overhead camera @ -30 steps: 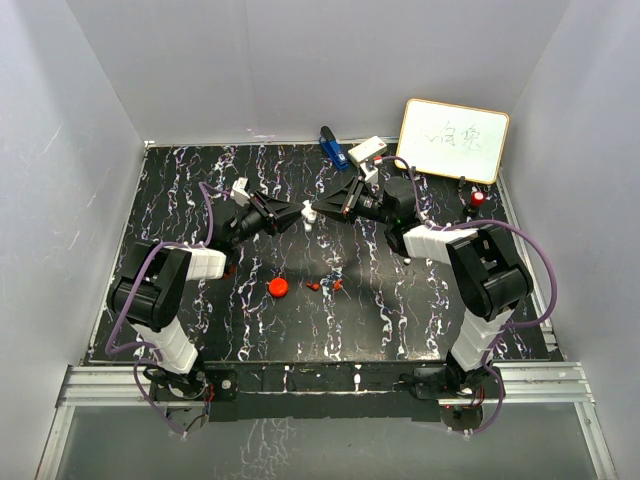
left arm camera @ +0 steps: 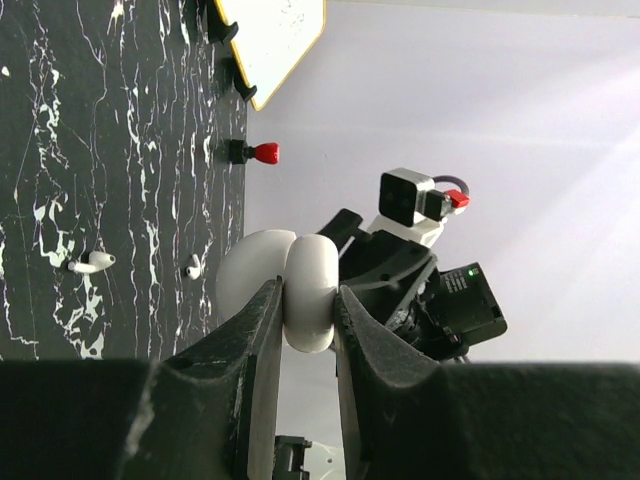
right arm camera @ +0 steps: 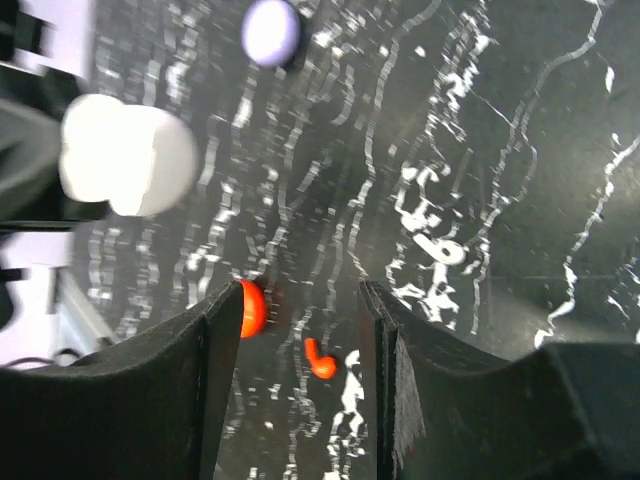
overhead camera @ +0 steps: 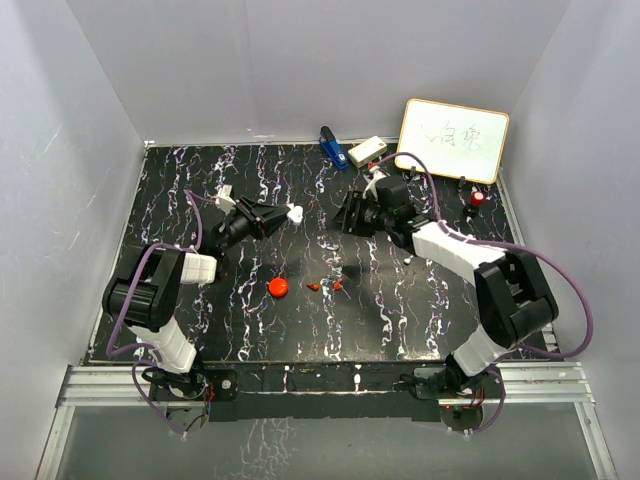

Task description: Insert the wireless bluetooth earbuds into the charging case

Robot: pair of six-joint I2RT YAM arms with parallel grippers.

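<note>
My left gripper (overhead camera: 283, 214) holds the white charging case (overhead camera: 295, 214) up above the dark table; in its wrist view the case (left arm camera: 310, 290) sits between the fingertips, its lid apparently raised. My right gripper (overhead camera: 349, 212) is open, apart from the case, with nothing visible between its fingers. One white earbud (overhead camera: 331, 247) lies on the table below, also in the right wrist view (right arm camera: 440, 250). A second small white piece (overhead camera: 408, 260) lies to the right, seen in the left wrist view (left arm camera: 193, 268).
A red round object (overhead camera: 278, 287) and small orange pieces (overhead camera: 337, 285) lie front-center. A blue stapler (overhead camera: 333, 148), cream box (overhead camera: 367, 151), whiteboard (overhead camera: 452, 140) and red-topped item (overhead camera: 477, 200) stand along the back and right.
My right gripper has moved right, away from the case, and now stands open. My left gripper has drawn slightly left with the case in it.
</note>
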